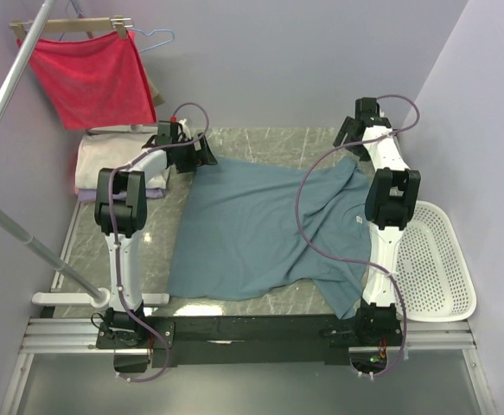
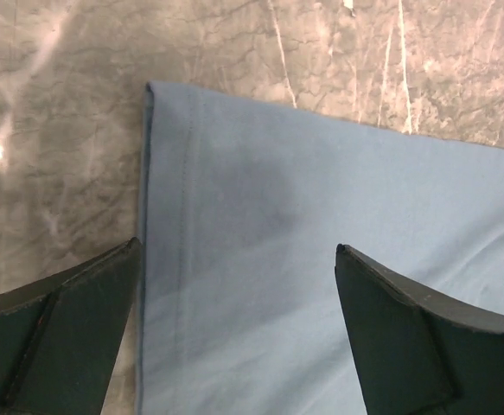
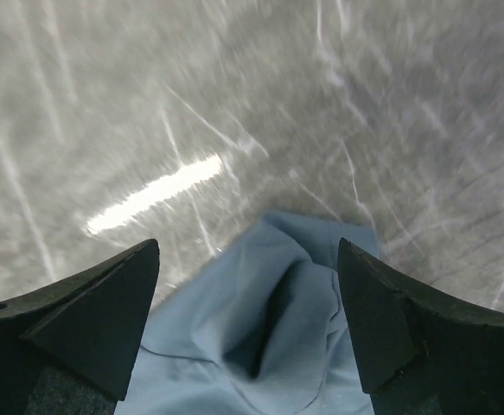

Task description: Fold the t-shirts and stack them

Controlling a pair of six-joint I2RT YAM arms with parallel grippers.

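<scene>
A blue-grey t-shirt [image 1: 243,220] lies spread over the table, smooth on the left and wrinkled toward the right. Its far left corner [image 2: 169,104] shows a straight hemmed edge in the left wrist view. Above that corner stands my left gripper [image 1: 207,157], open, its fingers [image 2: 79,320] apart on either side of the cloth's edge. At the far right, my right gripper [image 1: 348,138] is open over a bunched part of the shirt [image 3: 273,303]. Cloth lies below and between its fingers, not gripped.
Folded cloths [image 1: 105,160] are stacked at the left, under a red cloth [image 1: 96,82] hung from a rack. A white basket [image 1: 437,251] stands at the right. Bare marble tabletop [image 1: 264,145] runs along the back.
</scene>
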